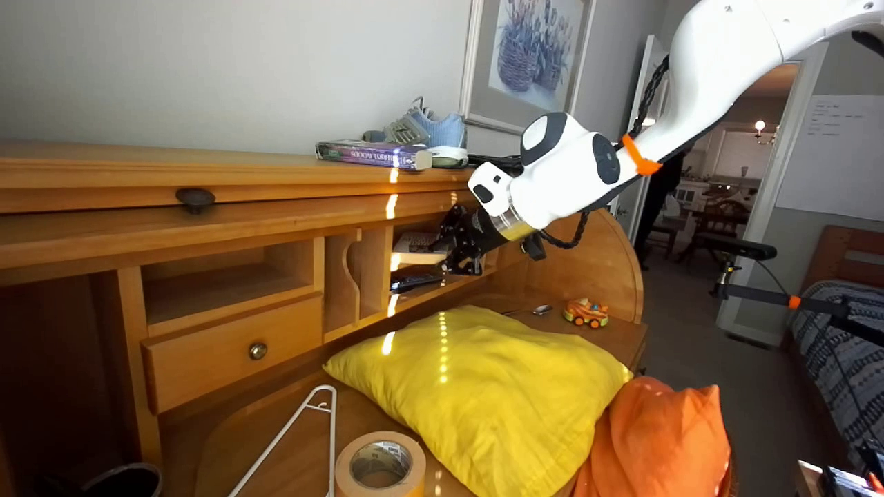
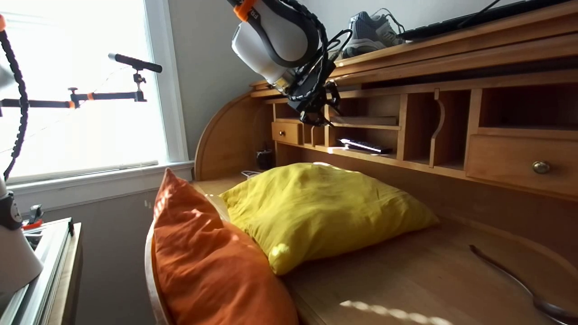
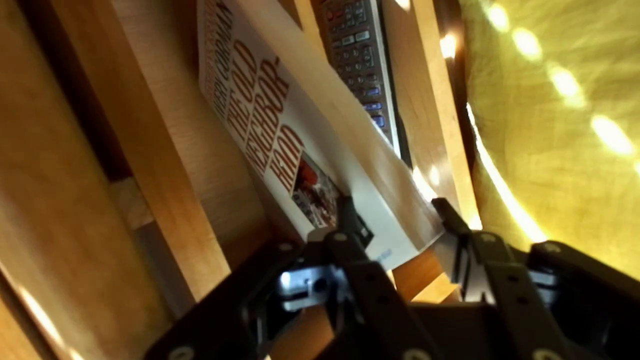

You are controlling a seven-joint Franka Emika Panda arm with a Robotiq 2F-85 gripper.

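A paperback book (image 3: 258, 102) with red lettering on a white cover sits in an upper cubby of the wooden desk hutch. From the side the same book (image 1: 416, 245) shows as a pale block on the shelf, and its edge (image 2: 368, 120) appears in the second exterior view. My gripper straddles the book's near end, one finger over the cover and the other beside the opposite face. The fingers are part open; whether both fingers press on the book is unclear. In exterior view 1 the gripper (image 1: 452, 248) is at the cubby's mouth.
A dark remote (image 3: 360, 66) lies in the cubby below. The yellow pillow (image 1: 485, 381) and orange pillow (image 1: 663, 439) cover much of the desktop. Tape (image 1: 381, 465) and a white hanger (image 1: 286, 435) lie in front. Shoes (image 1: 427, 132) and a purple book (image 1: 373, 154) rest on top.
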